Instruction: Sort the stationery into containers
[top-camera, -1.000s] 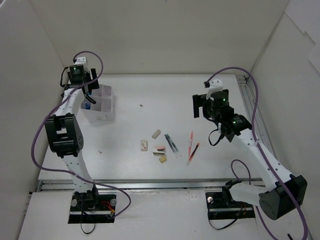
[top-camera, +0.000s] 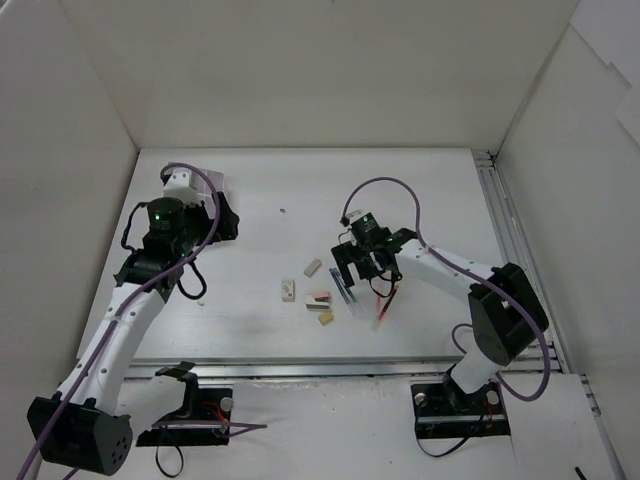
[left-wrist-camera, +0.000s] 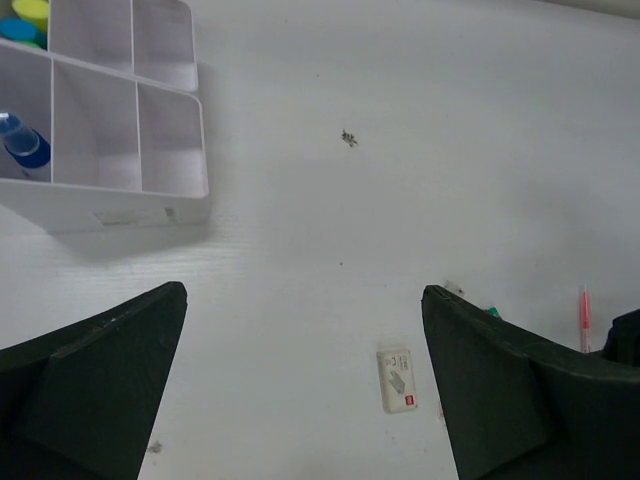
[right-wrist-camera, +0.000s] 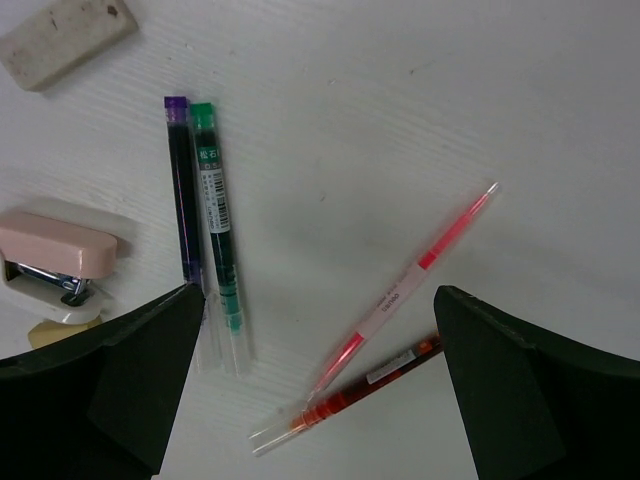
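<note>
In the left wrist view a white divided organizer (left-wrist-camera: 95, 205) holds colored round items and a blue bottle (left-wrist-camera: 22, 140); my open left gripper is in front of it, empty. My open right gripper hangs over purple (right-wrist-camera: 185, 185) and green (right-wrist-camera: 215, 200) pens, a pink pen (right-wrist-camera: 405, 285) and a red pen (right-wrist-camera: 385, 372). A pink stapler (right-wrist-camera: 55, 245), a grey eraser (right-wrist-camera: 65, 40) and a yellow block (right-wrist-camera: 55, 335) lie to their left. A small white packet (left-wrist-camera: 397, 380) lies right of the organizer.
The white table (top-camera: 290, 200) is clear across its back middle and right. Walls border the back and sides.
My left gripper has moved right and toward the front, away from above the organizer's back. My right gripper has moved left and down, over the pens.
</note>
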